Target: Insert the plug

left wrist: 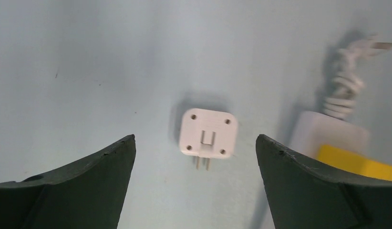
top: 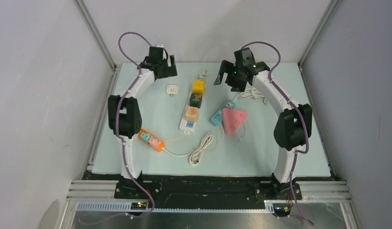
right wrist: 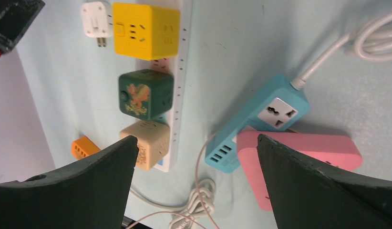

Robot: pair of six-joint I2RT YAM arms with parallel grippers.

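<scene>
Yellow (top: 198, 87), dark green (top: 195, 100) and tan (top: 191, 114) cube adapters sit in a row along the white power strip (top: 187, 125) mid-table; in the right wrist view the green cube (right wrist: 146, 94) stands between the yellow and tan ones. A white two-pin plug adapter (left wrist: 208, 133) lies on the bare table to the strip's left, its pins toward the viewer in the left wrist view. My left gripper (top: 173, 67) hangs open above and behind that adapter, holding nothing. Open and empty too, my right gripper (top: 221, 75) is raised right of the strip.
A blue power strip (top: 216, 117) and a pink triangular block (top: 233, 120) lie at right of centre. An orange strip (top: 151, 140) sits front left, and a coiled white cable (top: 201, 149) near the front. Far right of the table is clear.
</scene>
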